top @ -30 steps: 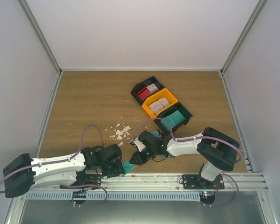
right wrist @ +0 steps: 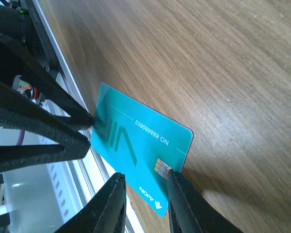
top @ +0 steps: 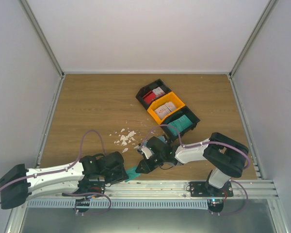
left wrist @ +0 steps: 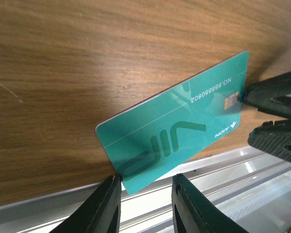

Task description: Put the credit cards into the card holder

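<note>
A teal credit card [left wrist: 184, 116] is tilted at the table's front edge, spanning the space between my two grippers. My right gripper is shut on the card's chip end, its fingers on either side of a corner. At the opposite end, my left gripper stands part open, with the other corner lying between its spread fingers; one fingertip is close to the short edge. The card holder is a row of joined trays: a black one [top: 141, 92] with red cards, a yellow one [top: 179, 100], and a black one [top: 196, 121] with teal cards.
White scraps [top: 128, 138] lie on the table behind the grippers. A metal rail [left wrist: 150, 194] runs along the front edge, beneath part of the card. Both arms occupy the front; the table's back left is clear.
My left gripper has shifted slightly left, and more of the teal card shows between the grippers. The right arm and the trays look almost unchanged.
</note>
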